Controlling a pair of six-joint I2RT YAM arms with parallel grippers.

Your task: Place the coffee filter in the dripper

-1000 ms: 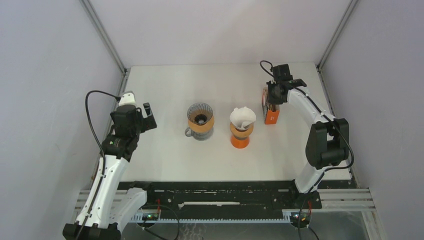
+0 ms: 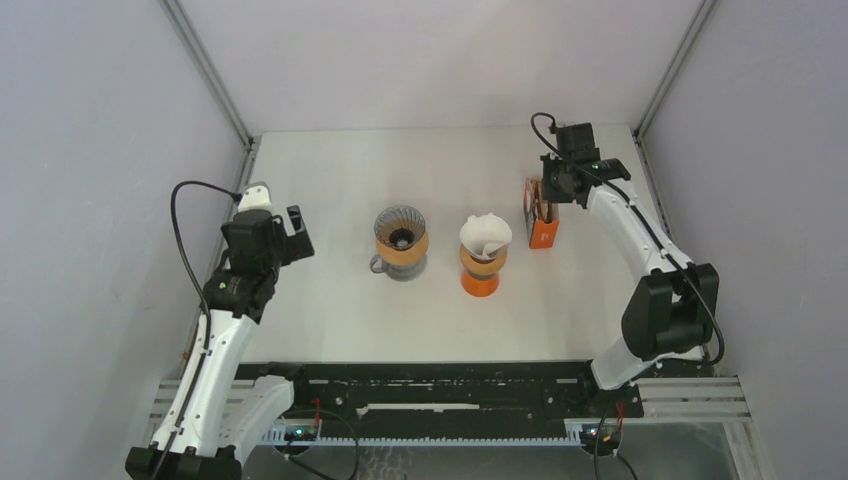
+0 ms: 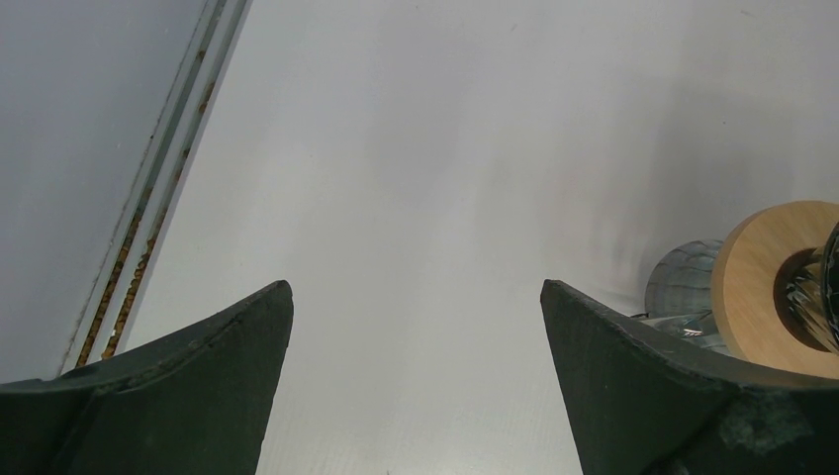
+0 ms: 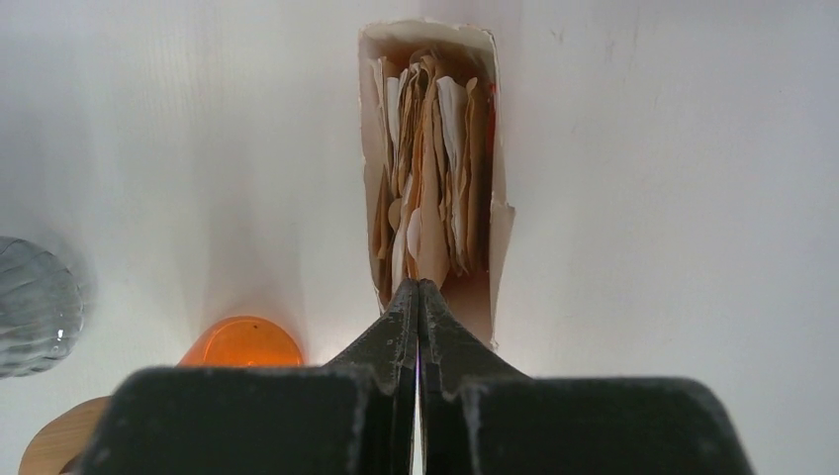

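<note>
A clear ribbed dripper (image 2: 402, 222) with a wooden collar sits empty on a glass mug (image 2: 403, 271) near the table's middle. To its right, a white paper filter (image 2: 486, 234) stands in a second wooden-collared holder (image 2: 483, 262) on an orange base (image 2: 480, 285). Brown and white filters (image 4: 425, 158) are packed upright in an orange box (image 2: 541, 232). My right gripper is shut over this box; no filter shows clearly between its fingertips. At the left, my left gripper is open and empty, well apart from the dripper.
Bare white tabletop (image 2: 330, 310) lies in front of the drippers and along the back. Walls bound the table at left, right and rear. In the right wrist view, the orange base (image 4: 247, 343) stands left of the box.
My right gripper closed at the filters in the orange box but caught none of them. My right arm has shifted to the right, and its gripper now covers less of the box than before. The left arm, both drippers and the white filter have stayed put.
</note>
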